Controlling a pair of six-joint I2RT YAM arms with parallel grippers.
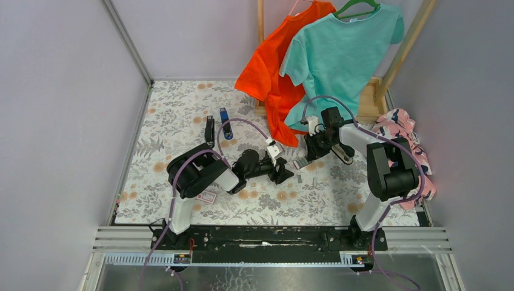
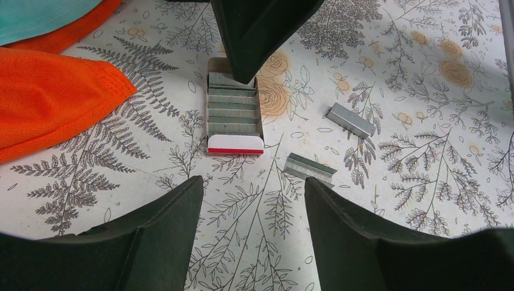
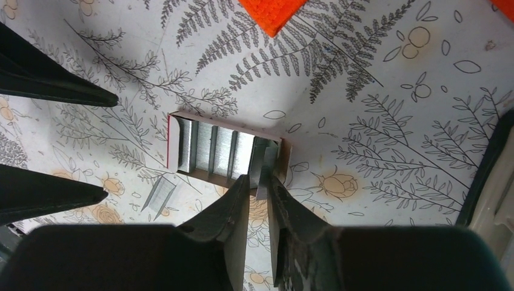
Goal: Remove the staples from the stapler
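Observation:
An open staple box (image 2: pixel 233 112) with several rows of staples lies on the patterned surface. My right gripper is over the box's end, its fingertips close together at a staple strip; whether they grip it I cannot tell. My left gripper stands open beside the box, nothing between its fingers. Two loose staple strips (image 2: pixel 350 120) lie apart from the box, one nearer the left gripper. At the left in the top view, two dark stapler-like objects (image 1: pixel 226 123) lie side by side; which is the stapler I cannot tell.
An orange shirt (image 1: pixel 276 79) and a turquoise shirt (image 1: pixel 336 54) hang at the back, hems reaching the surface. A pink patterned cloth (image 1: pixel 400 127) is heaped at the right. A small card box (image 1: pixel 206 197) lies near the left arm. The front middle is fairly clear.

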